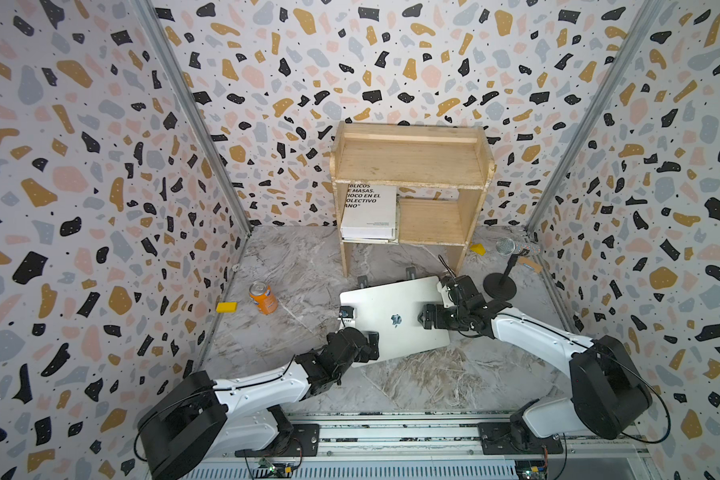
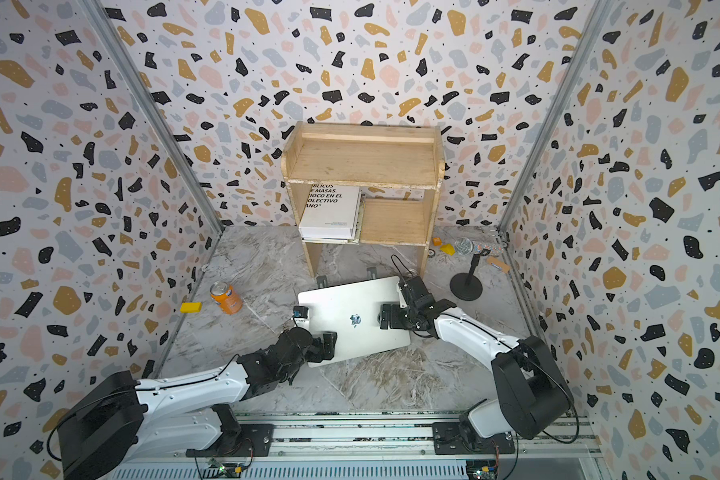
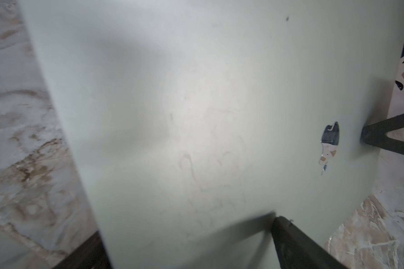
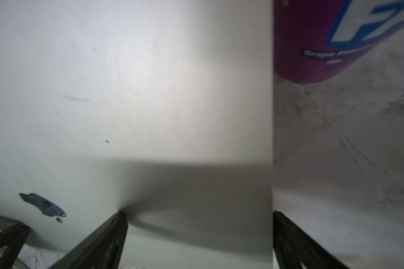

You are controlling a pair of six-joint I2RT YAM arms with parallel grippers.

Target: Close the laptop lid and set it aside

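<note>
A silver laptop (image 1: 408,304) with a logo on its lid lies shut, slightly askew, in the middle of the table, in front of the wooden shelf. My left gripper (image 1: 361,344) is open over the lid's left end; in the left wrist view its fingers rest close on or at the silver surface (image 3: 211,112). My right gripper (image 1: 441,316) is open at the right end; its right finger lies along the lid's edge in the right wrist view.
A purple can (image 4: 314,35) stands beside the laptop's right edge. An orange can (image 1: 263,299) stands left, a microphone on a black stand (image 1: 500,285) right. The wooden shelf (image 1: 429,220) holds books (image 1: 368,212). The marble table is clear at back left.
</note>
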